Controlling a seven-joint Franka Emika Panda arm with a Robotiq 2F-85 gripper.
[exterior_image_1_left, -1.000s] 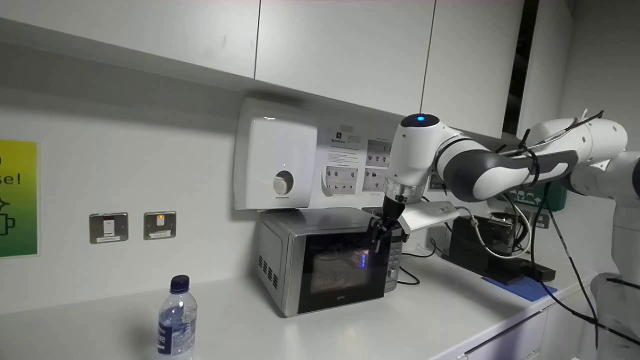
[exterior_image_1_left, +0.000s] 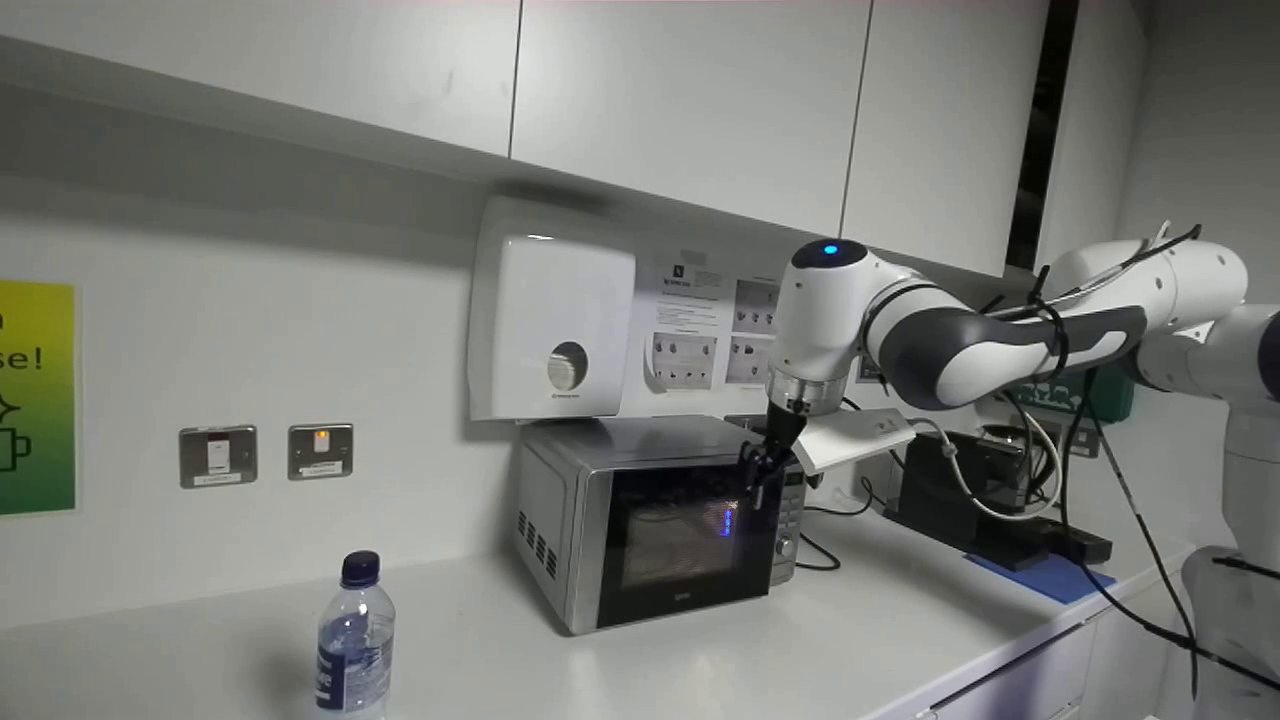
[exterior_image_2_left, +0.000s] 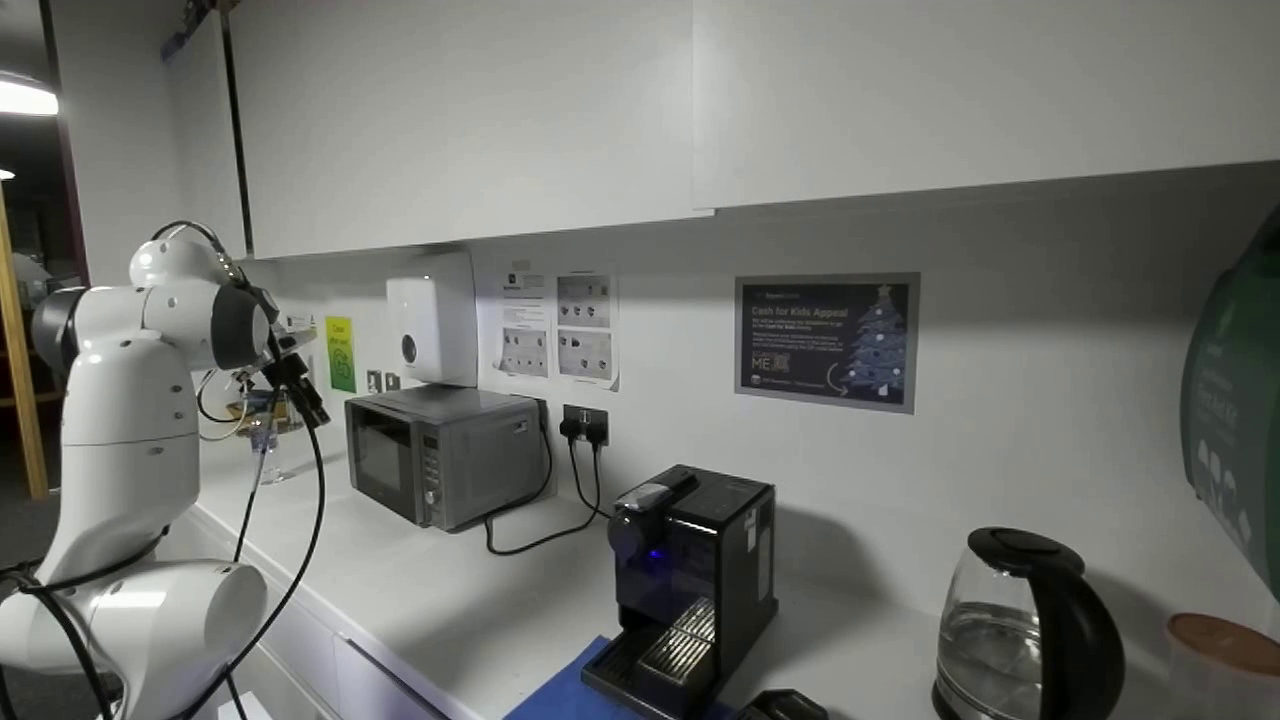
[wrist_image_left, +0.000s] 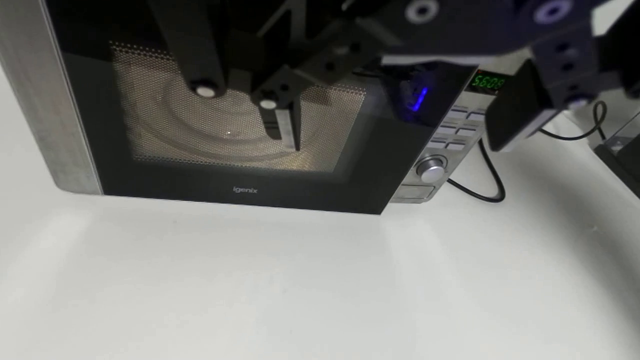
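The silver and black microwave (exterior_image_1_left: 672, 540) stands against the back wall with its door closed. Its dark glass door (wrist_image_left: 240, 180), lit green display (wrist_image_left: 489, 81) and round knob (wrist_image_left: 431, 170) show in the wrist view. My gripper is open in front of the right part of the door, its fingers wide apart and nothing between them. One finger pad (wrist_image_left: 288, 129) lies across the window, the other beside the control panel. From the first exterior view the gripper (exterior_image_1_left: 758, 482) is close to the door; whether it touches cannot be told.
A water bottle (exterior_image_1_left: 356, 636) stands on the counter to the left. Right of the microwave are a black coffee machine (exterior_image_2_left: 696, 576) on a blue mat (exterior_image_2_left: 558, 684) and a glass kettle (exterior_image_2_left: 996, 636). Power cables (exterior_image_2_left: 540, 546) cross behind. Counter before the microwave is clear.
The arm's wrist has shifted slightly down and left in the first exterior view, with the gripper moving only a little. The microwave and bottle have stayed put.
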